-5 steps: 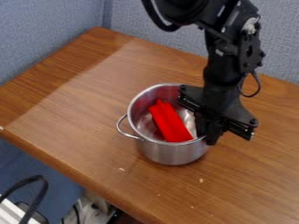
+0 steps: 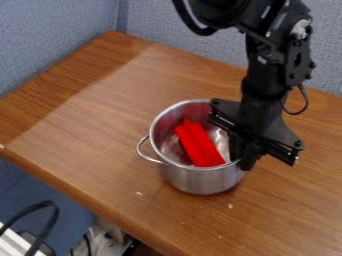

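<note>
A steel pot (image 2: 190,176) with a loop handle stands near the front edge of the wooden table (image 2: 94,100). A red object (image 2: 198,142) lies inside it, with something pale partly visible beside it. My black gripper (image 2: 249,150) reaches down over the pot's right side, its tips at or just inside the rim. The fingertips are partly hidden, so whether they are open or shut is unclear.
The table is clear to the left and right of the pot. Grey-blue padded walls (image 2: 54,30) stand behind and left. Black cables (image 2: 40,210) hang beyond the table's front-left edge.
My arm and gripper have shifted slightly to the right, with the pot moving a little that way too.
</note>
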